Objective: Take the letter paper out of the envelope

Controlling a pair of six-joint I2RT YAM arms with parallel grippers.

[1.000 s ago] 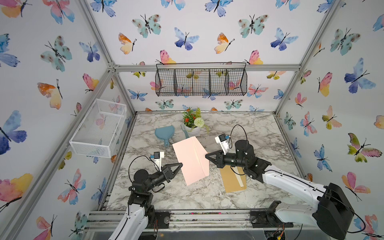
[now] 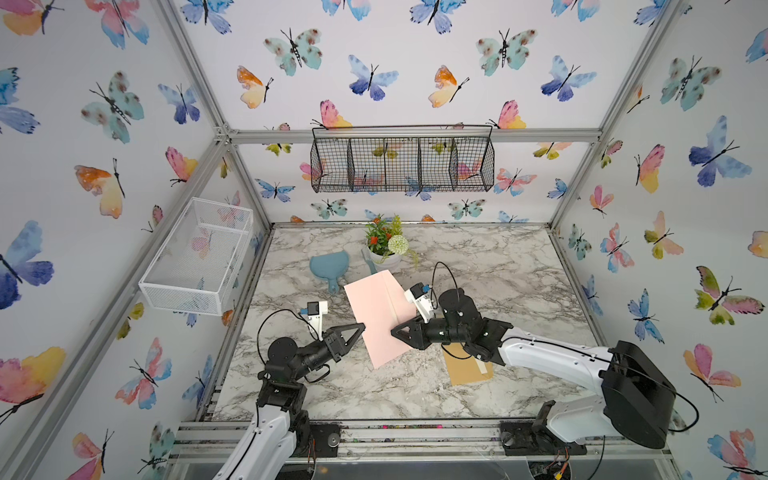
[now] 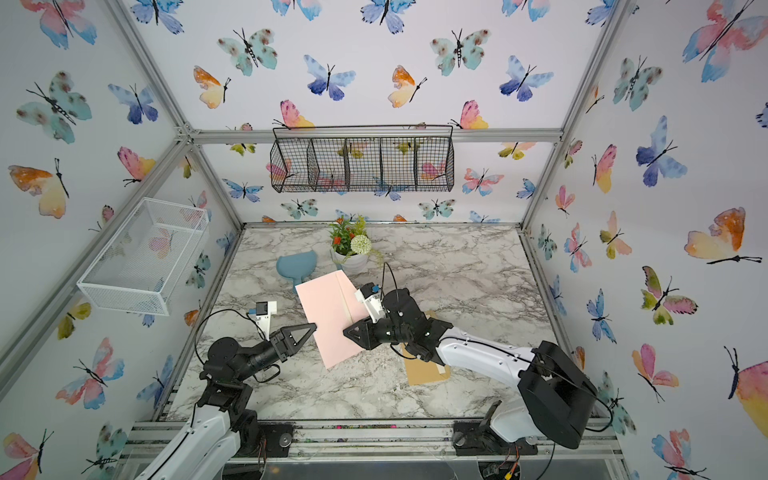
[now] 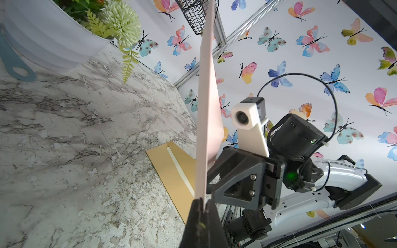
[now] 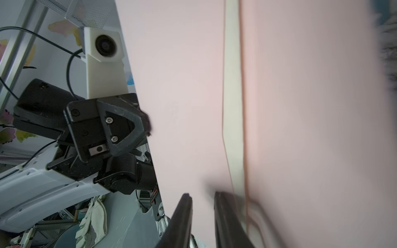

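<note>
A pink envelope [image 2: 376, 308] hangs raised and tilted above the table. My left gripper is shut on its left edge; the left wrist view sees the envelope nearly edge-on. Lengthwise down it runs a pale strip [image 5: 234, 103] beside a fold line. My right gripper [image 2: 395, 329] is over the right part of the envelope. Its fingers [image 5: 223, 219] stand part open in front of the pink surface, casting a shadow near the strip, with no paper visibly between them. No separate letter paper can be made out.
On the table to the right lies a tan envelope [image 2: 464, 366] with a white strip, partly under the right arm. A blue dustpan [image 2: 329, 268] and a potted plant [image 2: 387, 244] stand behind. The table's back right is clear.
My right gripper has moved left from the envelope's right edge to over its face. The right part seen about a second ago is now partly covered by it. The left arm stays put.
</note>
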